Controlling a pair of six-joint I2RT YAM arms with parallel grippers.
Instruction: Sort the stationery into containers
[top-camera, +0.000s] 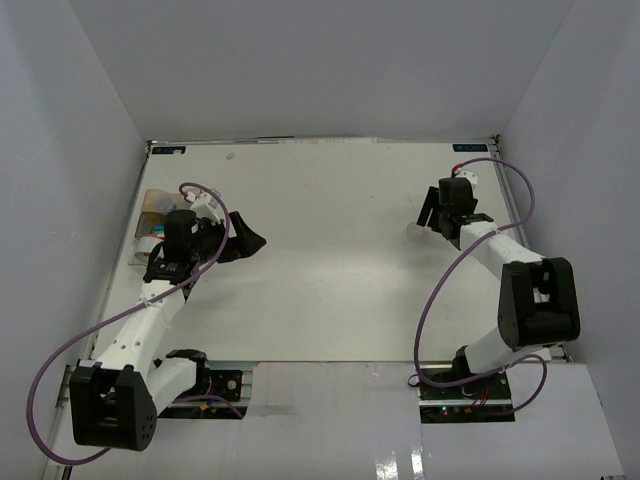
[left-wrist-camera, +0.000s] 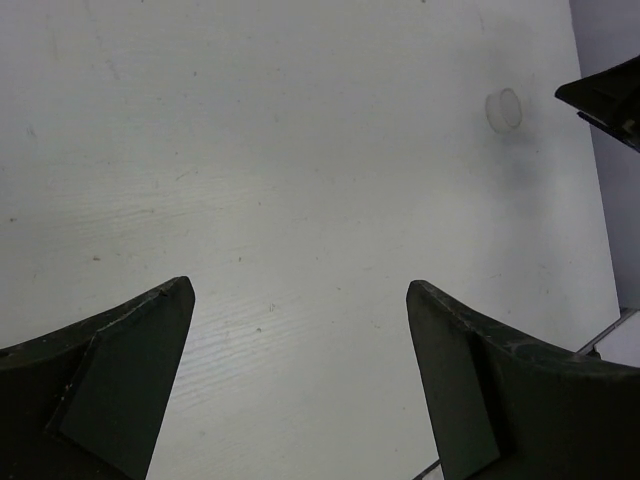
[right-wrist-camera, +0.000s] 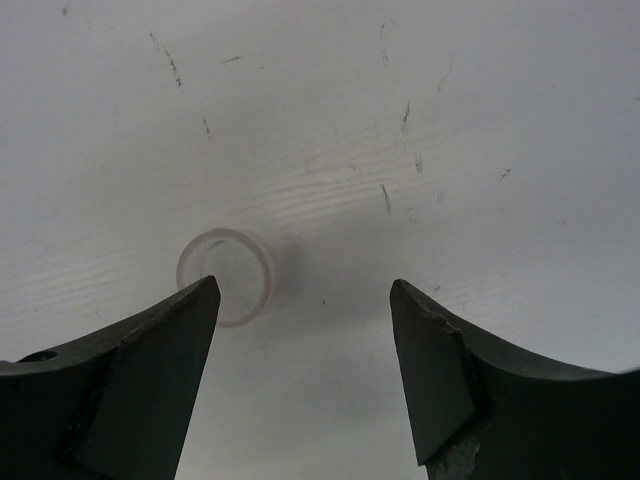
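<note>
A clear tape roll (top-camera: 415, 231) lies on the white table at the right. My right gripper (top-camera: 430, 215) is over it, part open; in the right wrist view the roll (right-wrist-camera: 263, 280) sits between and just beyond the fingertips, nearer the left one. The left wrist view also shows the roll (left-wrist-camera: 503, 110) at upper right. My left gripper (top-camera: 245, 240) stands open and empty beside a clear container (top-camera: 150, 200) with stationery at the table's left, which the arm partly hides.
The middle of the table (top-camera: 330, 280) is clear. Walls (top-camera: 80, 120) bound the table at the back and both sides, close to both arms.
</note>
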